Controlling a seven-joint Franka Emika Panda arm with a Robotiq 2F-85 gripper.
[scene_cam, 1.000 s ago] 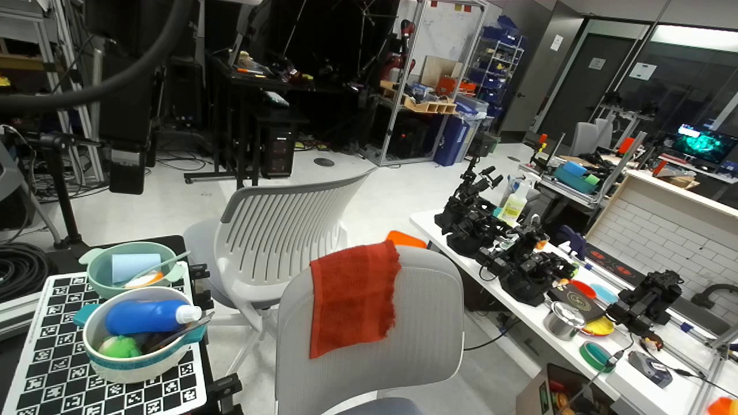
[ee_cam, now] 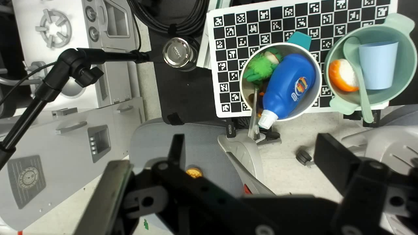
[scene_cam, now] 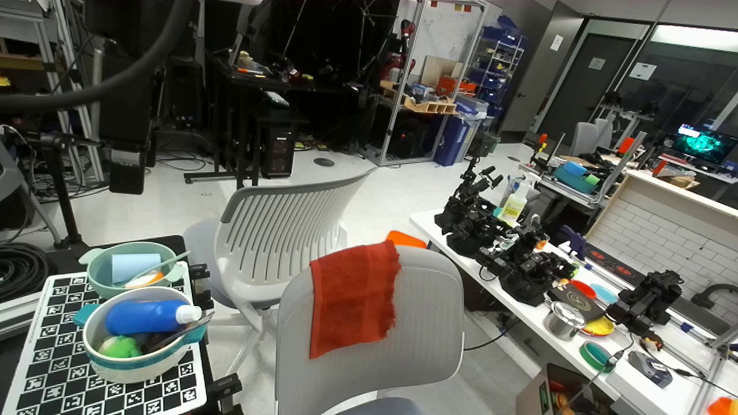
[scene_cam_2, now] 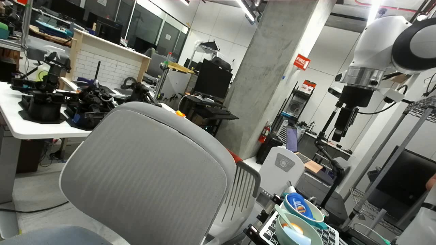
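My gripper is open and empty, with its two dark fingers set wide apart in the wrist view. In exterior view 2 it hangs high over the board, well clear of everything on it. A white pot with teal handles holds a blue bottle with a white cap, a fuzzy green toy and a metal utensil. Beside it stands a green pot containing a light blue cup, an orange-and-white ball and a green spoon resting over its rim.
Both pots stand on a checkered marker board. A grey chair with a red towel stands near the board. Coiled black cable and a jar with a metal lid lie close to the board's edge.
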